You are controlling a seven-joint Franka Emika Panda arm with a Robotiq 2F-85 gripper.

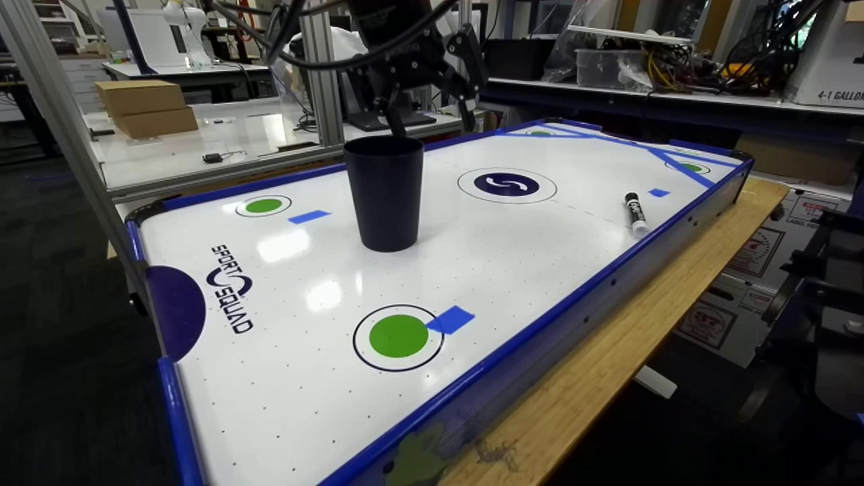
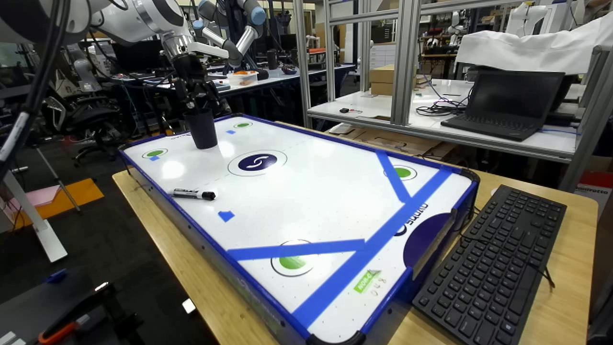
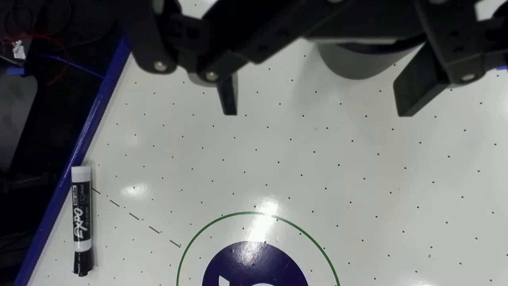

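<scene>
A dark, tapered cup (image 1: 387, 198) stands upright on the white air-hockey table, its mouth facing up. My gripper (image 1: 433, 129) is over the table, just above the height of the cup's rim, its fingers spread wide. From the wrist, the gripper shows a broad gap between its fingertips, with bare table below; part of the cup (image 3: 357, 64) appears behind the finger linkages. A black and white marker (image 3: 81, 217) lies flat on the table near the blue side rail, well apart from the fingers. The same marker (image 2: 194, 194) is visible from the far end.
Blue rails (image 1: 518, 340) edge the table. Strips of blue tape (image 2: 368, 247) cross one end. A black keyboard (image 2: 491, 264) rests on the wooden ledge beyond that end. Between cup and marker, the surface is clear.
</scene>
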